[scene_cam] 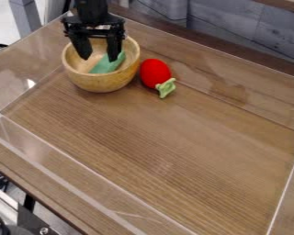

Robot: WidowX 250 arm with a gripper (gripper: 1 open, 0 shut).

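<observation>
My black gripper (95,39) hangs over a round wooden bowl (103,81) at the upper left, its two fingers apart and reaching down into the bowl. A green object (109,64) lies in the bowl, partly behind the right finger. I see nothing clearly held between the fingers. A red object with a green end (154,73), like a vegetable, lies on the table just right of the bowl.
The wooden table (175,156) is clear across the middle, right and front. Its left edge shows, with dark and white items beyond it at the lower left corner.
</observation>
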